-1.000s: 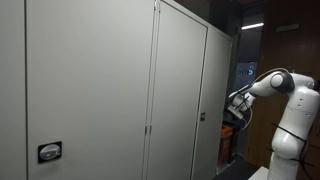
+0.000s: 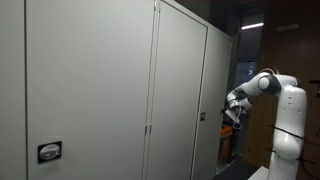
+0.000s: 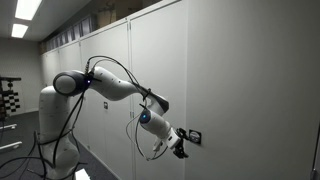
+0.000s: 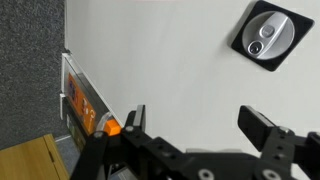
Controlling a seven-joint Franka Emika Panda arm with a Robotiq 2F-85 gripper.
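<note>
My gripper is open, and nothing lies between its two spread fingers. A silver latch handle in a black recessed plate point(image 4: 270, 34) is set in the pale cabinet door point(image 4: 190, 65), toward the upper right of the wrist view and beyond the right finger. In exterior view 2 my gripper point(image 3: 180, 141) is close to that handle point(image 3: 195, 136), just to its left; whether they touch cannot be told. Exterior view 1 shows my gripper point(image 2: 230, 113) small at the right, near a door with a dark handle point(image 2: 202, 116).
Tall grey cabinet doors point(image 2: 90, 80) form a long flat wall, all shut. Another handle point(image 2: 49, 152) is far from the arm. An orange object point(image 2: 226, 132) stands beyond the cabinet's end, beneath the arm. Grey carpet point(image 4: 98, 25) shows past the cabinet edge.
The arm has shifted a little to the left in exterior view 1, bringing the gripper nearer the cabinet doors. The doors look unmoved.
</note>
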